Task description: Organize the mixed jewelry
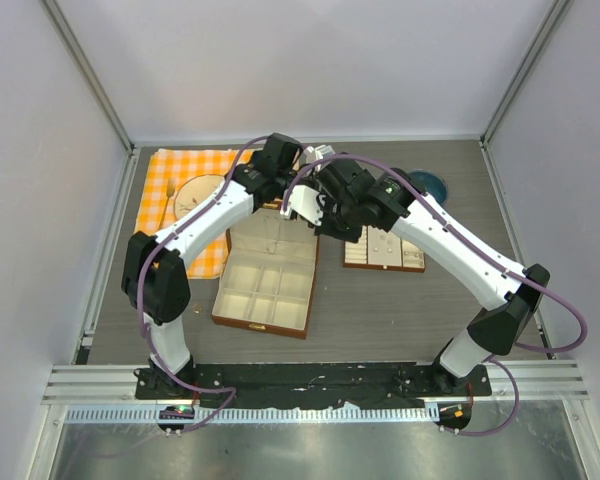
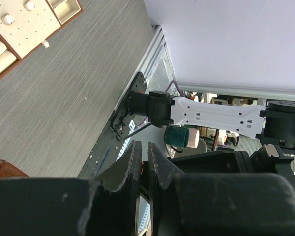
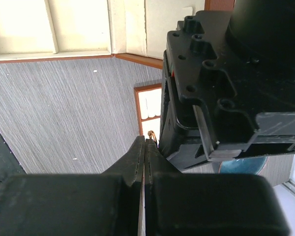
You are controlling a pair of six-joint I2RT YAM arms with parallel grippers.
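My two grippers meet above the back of the open compartment box (image 1: 265,322) in the top view. My left gripper is shut, with a small reddish-gold piece at its fingertips, mostly hidden. My right gripper is also shut, and a small gold jewelry piece (image 3: 152,135) shows at its tips, against the other gripper's black body. I cannot tell whether both hold the same piece. A second jewelry tray (image 1: 385,262) with pads and small compartments lies to the right.
An orange checked cloth (image 1: 150,200) with a round plate (image 1: 200,185) and a spoon (image 1: 167,195) lies at the back left. A blue bowl (image 1: 438,188) stands at the back right. The table is clear at the front right.
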